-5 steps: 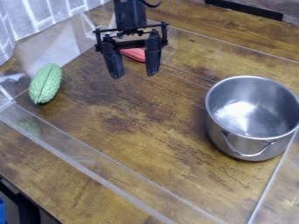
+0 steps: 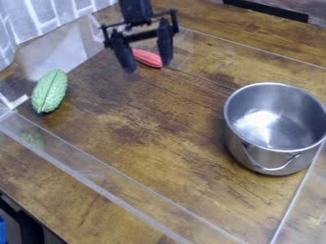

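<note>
The black gripper [image 2: 147,59] is at the top centre, blurred, its fingers apart and pointing down. Behind and between them a pink-red elongated object [image 2: 147,56] lies on the wooden table; whether it is within the grasp I cannot tell. A pale green bumpy vegetable [image 2: 50,91] lies at the left. A steel pot [image 2: 274,129] with a wire handle stands at the right, and it looks empty.
Clear acrylic edges or strips [image 2: 128,198] run along the front and sides of the work area. A white patterned cloth [image 2: 26,24] is at the back left. The middle of the table [image 2: 152,133] is bare.
The gripper has shifted slightly up and toward the back, turning a little, nearer the pink-red object. The vegetable and pot have not moved.
</note>
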